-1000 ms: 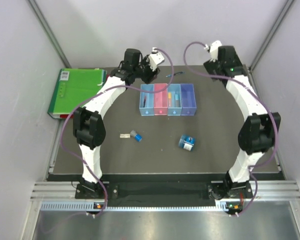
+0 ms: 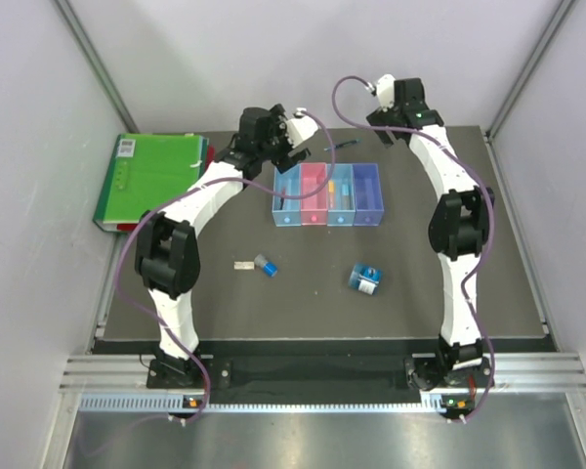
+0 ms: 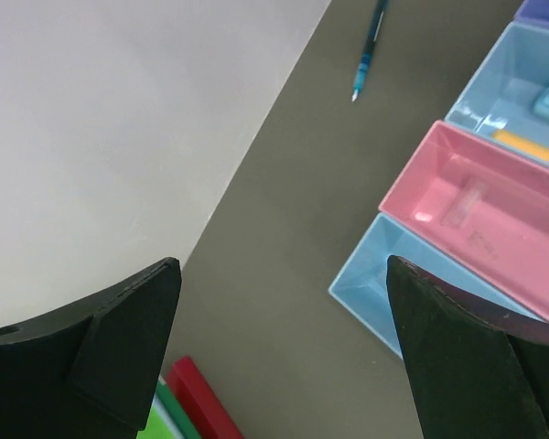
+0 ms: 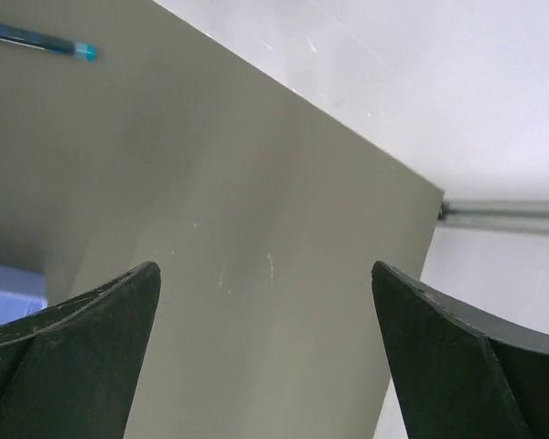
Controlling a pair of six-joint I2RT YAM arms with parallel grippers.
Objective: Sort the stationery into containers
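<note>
A dark blue pen (image 2: 343,145) lies on the table behind the bins; its light tip end shows in the left wrist view and its teal end (image 4: 84,51) in the right wrist view. Four joined bins stand in a row: light blue (image 2: 287,217), pink (image 2: 313,217), another light blue (image 2: 340,217) and purple (image 2: 367,217). Over the back left of the bins is my left gripper, open and empty. My right gripper, likewise open, hangs over bare table right of the pen. A small blue-capped item (image 2: 266,265), a pale block (image 2: 244,265) and a blue cylinder (image 2: 364,278) lie in front.
A large green book-like object (image 2: 154,181) with red beneath its edge lies at the left. Walls close off the back and both sides. Yellow and blue items sit in the right-hand light blue bin. Table right of the bins is clear.
My right gripper has moved left, closer to the pen. The left gripper has shifted slightly forward over the bins' back edge. Objects on the table have stayed put.
</note>
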